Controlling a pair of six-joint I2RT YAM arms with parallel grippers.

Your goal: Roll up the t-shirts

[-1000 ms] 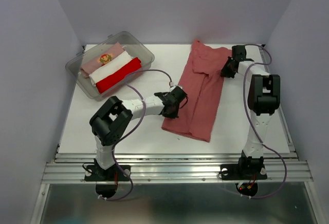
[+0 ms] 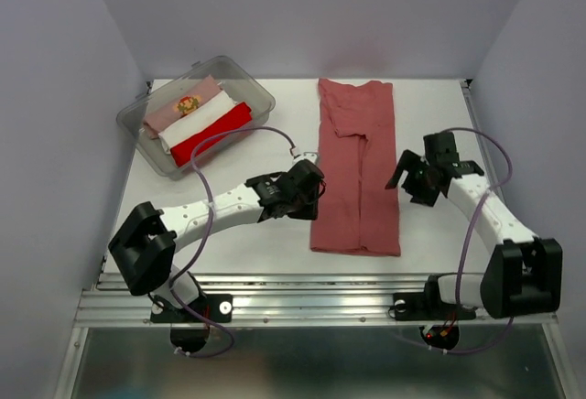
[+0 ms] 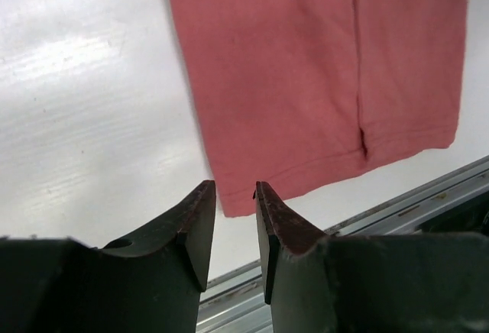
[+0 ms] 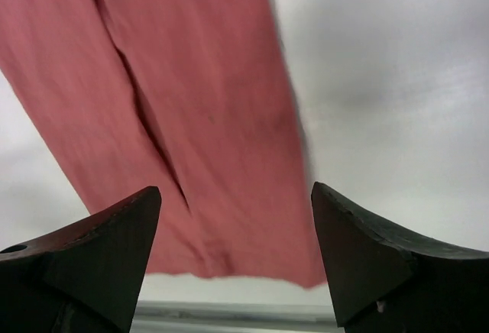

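Observation:
A red t-shirt [image 2: 356, 207] lies flat and lengthwise, both sides folded in toward a centre seam. My left gripper [image 2: 309, 199] is over the shirt's lower left edge; in the left wrist view its fingers [image 3: 197, 218] are slightly apart above the hem, with nothing seen between them. My right gripper [image 2: 399, 179] stands open beside the shirt's right edge; in the right wrist view the shirt [image 4: 221, 119] shows between its wide-spread fingers.
A clear bin [image 2: 256, 97] at the back left holds folded pink, white and red shirts [image 2: 197, 124]. The white table [image 2: 247, 253] is otherwise free on both sides of the shirt.
The shirt has turned and straightened since a second ago. My left gripper has moved down and left from its middle. My right gripper has come down from the back toward the front.

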